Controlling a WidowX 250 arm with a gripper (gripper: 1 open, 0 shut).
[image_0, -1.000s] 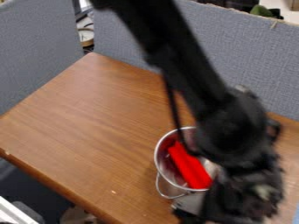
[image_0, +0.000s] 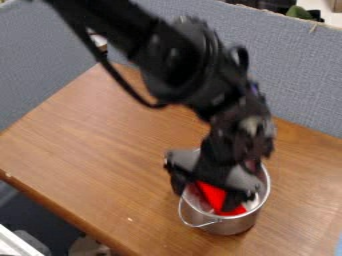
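A silver metal pot (image_0: 227, 223) with a wire handle stands on the wooden table at the lower right. A red object (image_0: 229, 203) lies inside it, partly hidden by the arm. My black gripper (image_0: 209, 178) is over and partly in the pot's mouth, above the red object. Its fingers are blurred and overlap the red object, so contact is unclear; the gripper looks open.
The wooden table (image_0: 94, 150) is clear to the left of the pot. Grey padded panels (image_0: 287, 80) border it at the back and left. The near edge runs along the lower left.
The arm and gripper have moved up and back from the front right, beyond the pot, to over its mouth. The pot stands about where it was.
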